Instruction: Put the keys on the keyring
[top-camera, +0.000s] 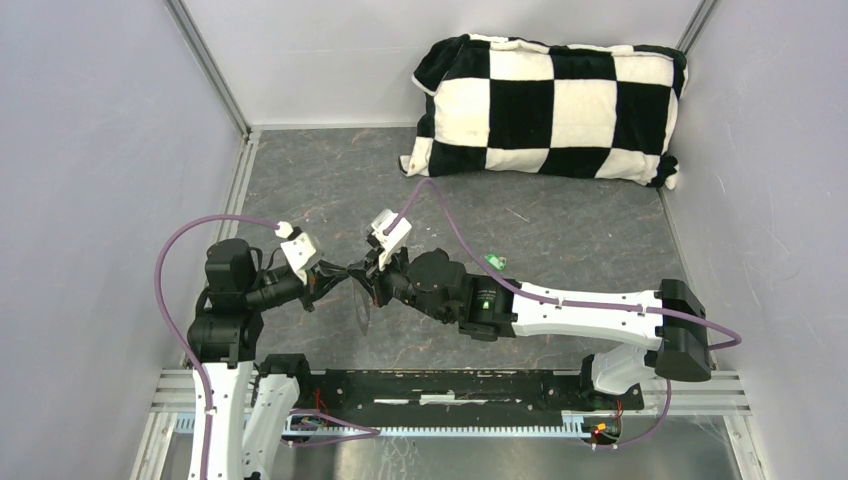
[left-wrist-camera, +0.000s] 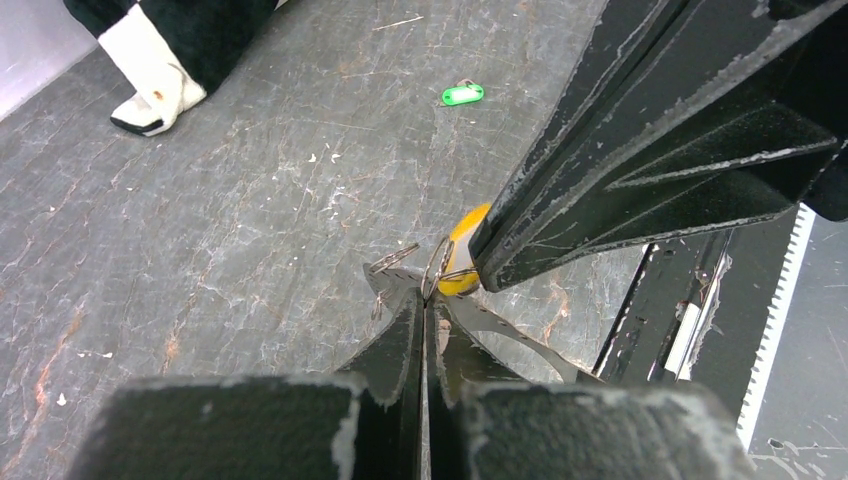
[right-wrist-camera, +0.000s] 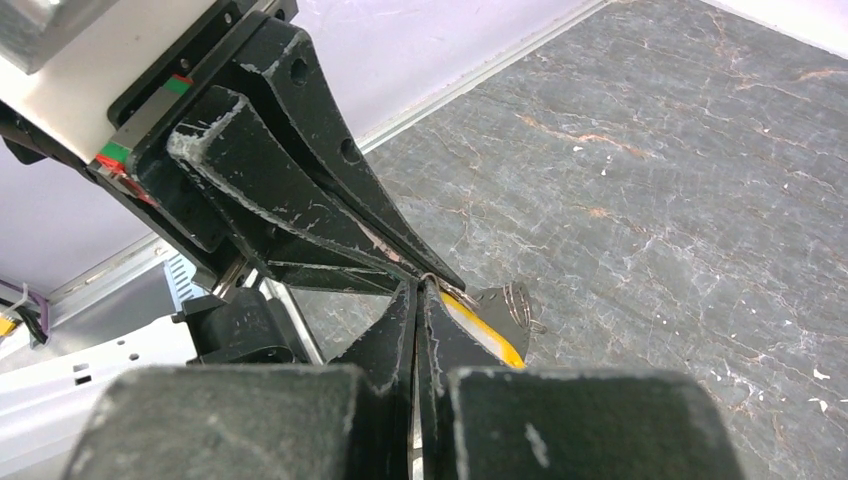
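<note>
Tip to tip, my two grippers meet left of centre above the floor. My left gripper is shut, with a thin wire ring (left-wrist-camera: 431, 265) standing up from its fingertips. My right gripper is shut too; a thin wire runs into its tips, seen in the left wrist view. Close by hangs a yellow-rimmed key tag (left-wrist-camera: 463, 245), partly hidden by the right fingers. Under the tips dangles a grey loop (top-camera: 361, 308) with small wire rings (left-wrist-camera: 395, 258) near one end. Which ring passes through which, I cannot tell.
A green key tag (top-camera: 495, 261) lies alone on the grey floor (top-camera: 320, 180), right of the grippers. At the back lies a black-and-white checkered cushion (top-camera: 553, 95). Open floor stretches between the cushion and the arms.
</note>
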